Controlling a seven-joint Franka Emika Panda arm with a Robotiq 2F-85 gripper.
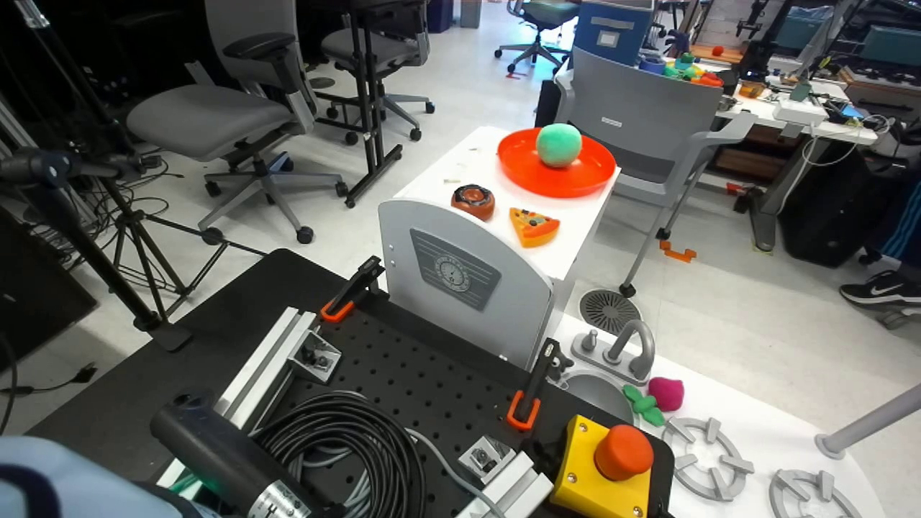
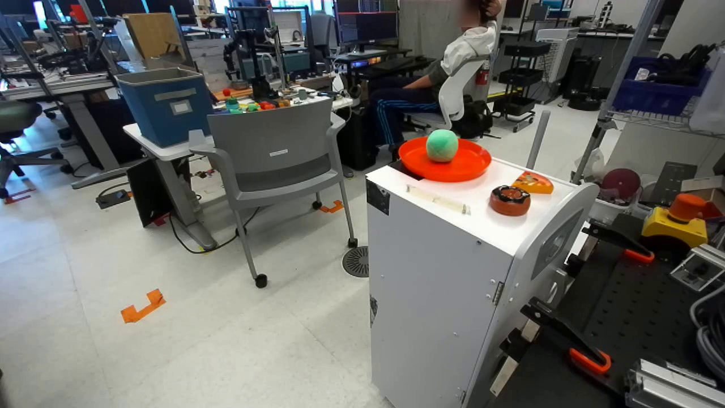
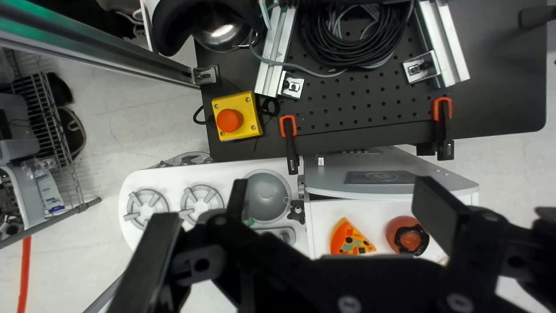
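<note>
In the wrist view my gripper is open, its dark fingers wide apart with nothing visible between them. Beyond them appear an orange pizza slice and a brown donut-like toy, both on the white cabinet top. A green ball rests in the red-orange plate on that same top. Beside the grey sink lies a magenta toy with green leaves; the gripper mostly hides it in the wrist view. Neither exterior view shows the gripper.
A grey upright panel borders the cabinet top. Two clamps grip the black table edge. The yellow box with a red button, a tall grey faucet and raised burner rings stand nearby.
</note>
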